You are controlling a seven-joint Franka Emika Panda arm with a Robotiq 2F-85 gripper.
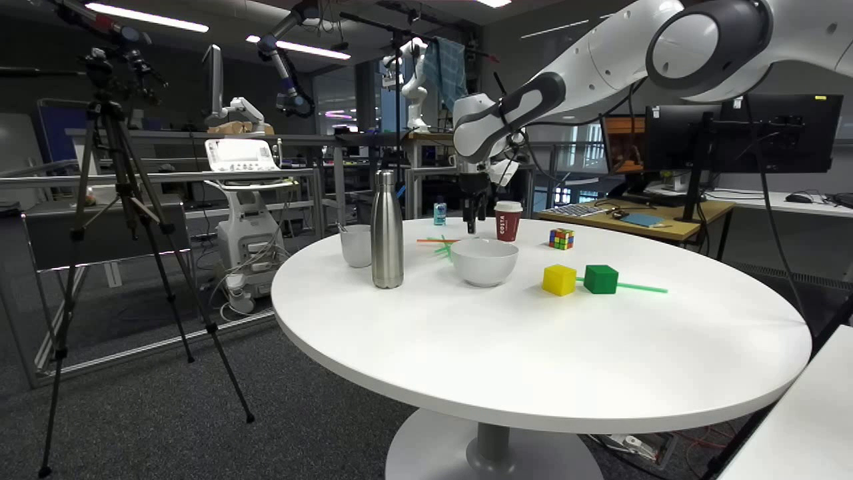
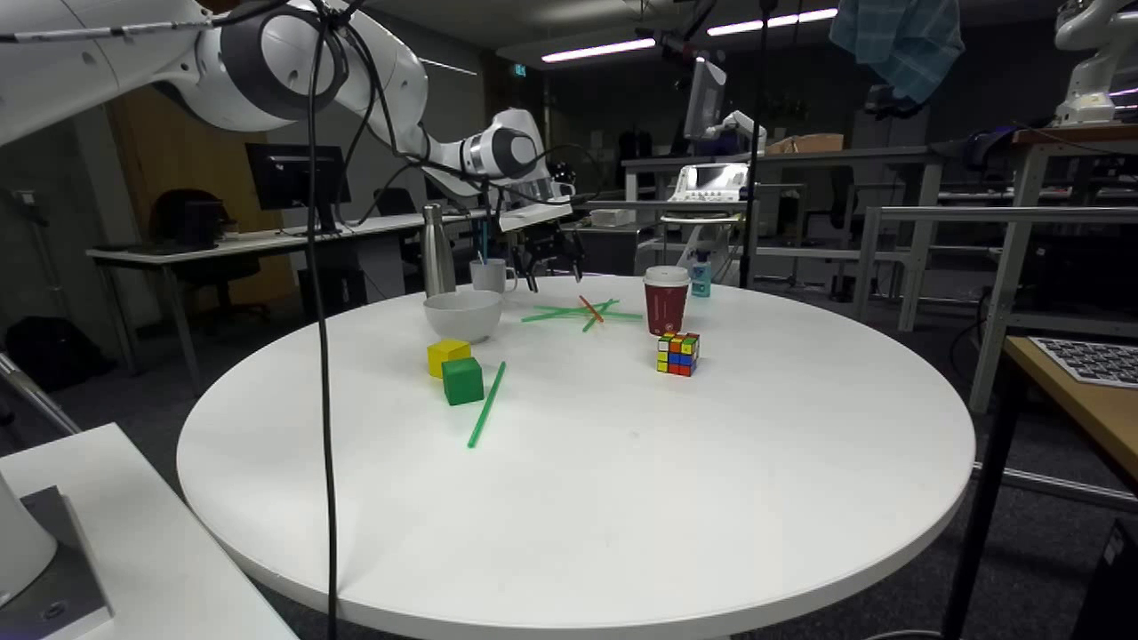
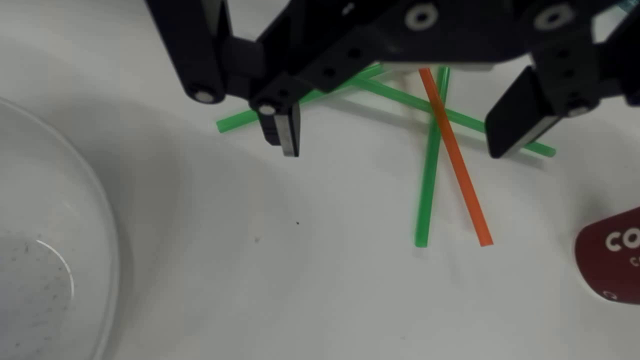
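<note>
Wide apart, the black fingers of my gripper stand open above the table with nothing held between them. Beneath them in the wrist view lie an orange straw (image 3: pixel 459 159) and several green straws (image 3: pixel 429 186), crossing one another on the white surface. My gripper's body hides the far ends of some straws. From the second exterior view, the gripper (image 2: pixel 552 276) hangs low over the table's far side, near the straw pile (image 2: pixel 581 313). A white bowl (image 3: pixel 111 240) is on the left of the wrist view, and a red Costa cup (image 3: pixel 612 264) on the right.
A steel bottle (image 1: pixel 388 232) and a grey mug (image 1: pixel 356 245) stand left of the bowl. A yellow block (image 1: pixel 559 280), a green block (image 1: pixel 600 279), another green straw (image 1: pixel 644 288) and a puzzle cube (image 1: pixel 561 239) lie to the right. The table's front (image 1: pixel 520 360) is clear.
</note>
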